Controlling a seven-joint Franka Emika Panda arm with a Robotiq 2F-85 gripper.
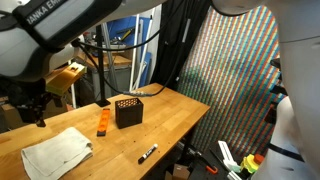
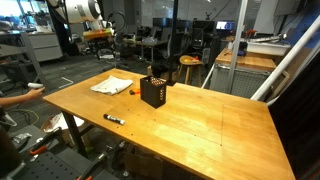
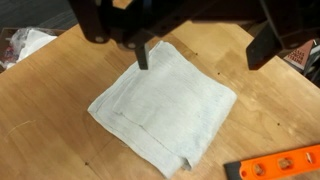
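A folded pale cloth lies flat on the wooden table, filling the middle of the wrist view; its layers overlap unevenly at one corner. The same cloth shows at the near left in exterior view 1 and at the far left end in exterior view 2. My gripper stands open above the cloth, its dark fingers apart with nothing between them. In exterior view 1 the arm hangs over the left of the table, clear of the surface.
An orange level lies beside the cloth. The black mesh box stands right of it, and a small marker-like object lies near the front edge. The right part of the table is bare.
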